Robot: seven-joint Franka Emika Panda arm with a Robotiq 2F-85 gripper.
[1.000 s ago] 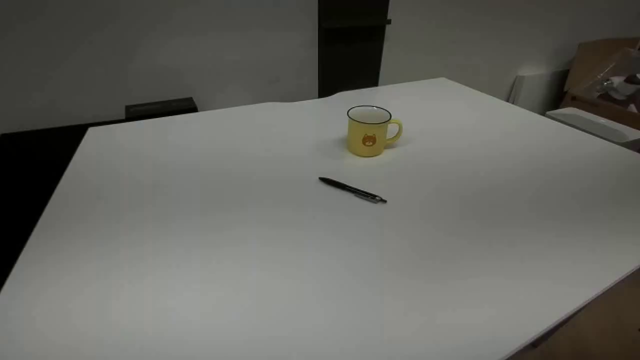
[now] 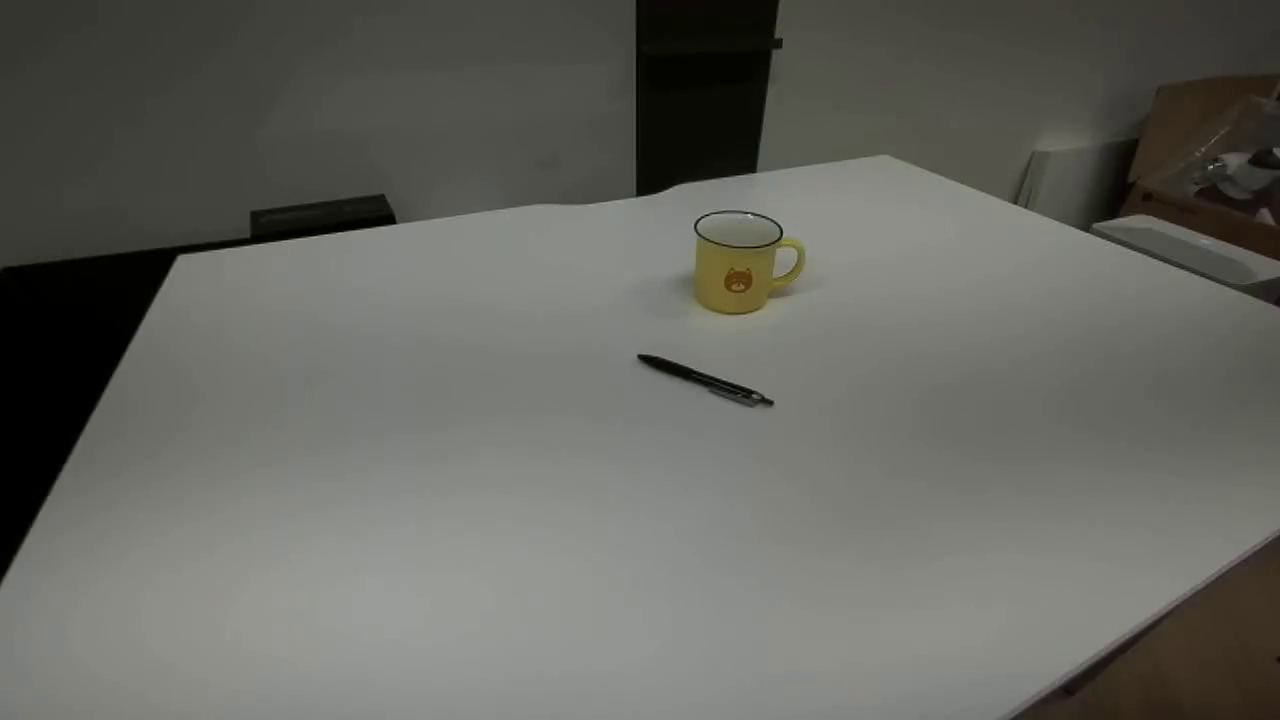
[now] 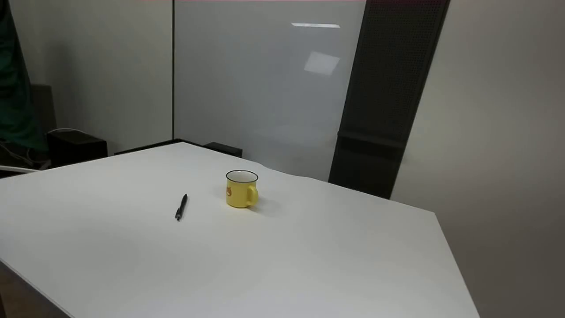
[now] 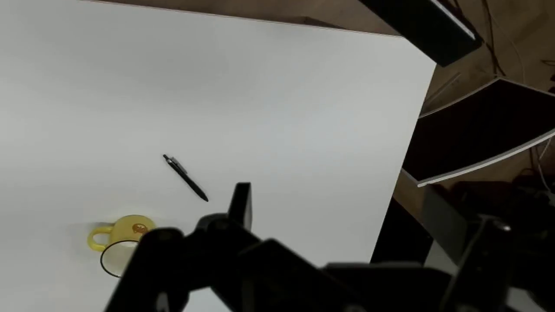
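Note:
A yellow mug (image 2: 729,270) with a dark rim and an orange animal face stands upright on the white table; I also see the mug (image 3: 239,195) in exterior view 2. Close by lies a black pen (image 2: 696,374), apart from the mug. In the wrist view the pen (image 4: 186,177) is left of my gripper, and the mug (image 4: 127,229) sits lower left, partly covered by the gripper's dark body. My fingers are wide open with nothing between them, high over the table. Neither exterior view shows the arm.
The table (image 2: 420,504) is otherwise bare, with wide free room around both objects. Its edge (image 4: 411,140) runs down the right of the wrist view, beyond which are dark furniture and cables on the floor. A wall and a dark panel (image 3: 392,95) stand behind.

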